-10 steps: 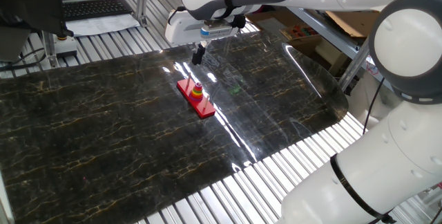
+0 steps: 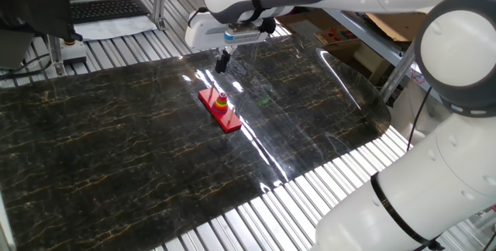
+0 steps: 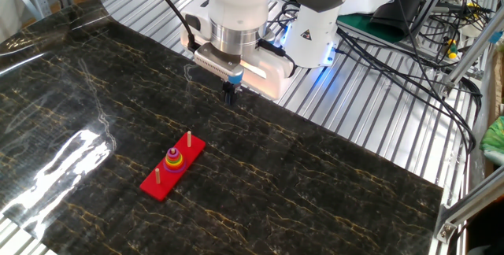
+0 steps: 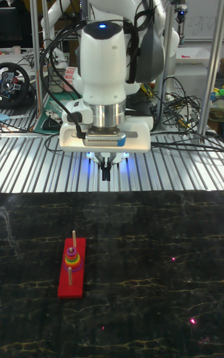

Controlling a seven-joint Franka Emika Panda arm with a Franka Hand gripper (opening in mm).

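Observation:
A red board (image 3: 160, 190) lies flat on the dark marbled mat. Stacked on its middle post are several coloured rings (image 3: 173, 161), purple, yellow and red among them, the small ones on top. Its two end pegs, a far peg (image 3: 189, 139) and a near peg (image 3: 157, 176), are bare. My gripper (image 4: 106, 178) points down, apart from the board and above the mat's edge on the robot's side. Its black fingertips appear together, with nothing visible between them. In exterior view 1, the gripper (image 2: 222, 68) hangs beyond the board's far end.
Around the board the dark mat (image 3: 299, 184) is clear. Ribbed metal table (image 3: 354, 125) surrounds it, with loose cables (image 3: 409, 70) by the robot's base. A keyboard (image 2: 105, 9) sits off to the side, outside the mat.

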